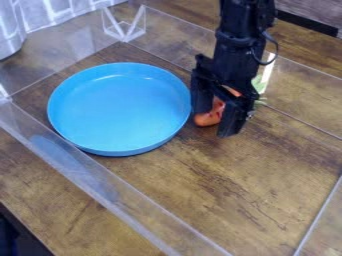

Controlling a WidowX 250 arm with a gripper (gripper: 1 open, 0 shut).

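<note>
A blue plastic plate (114, 108) lies flat on the wooden table at the left. Right beside its rim is a small orange object (209, 116), partly hidden by my black gripper (219, 116), which is open and lowered around it from above, its fingers at either side. Whether the fingers touch it cannot be told. Behind the gripper, the green leafy top of the orange object, a toy carrot, shows, partly covered by the arm.
A clear plastic edge (67, 170) runs diagonally along the lower left. A white object (11, 25) stands at the top left. The wooden table (227, 200) is bare in front and to the right.
</note>
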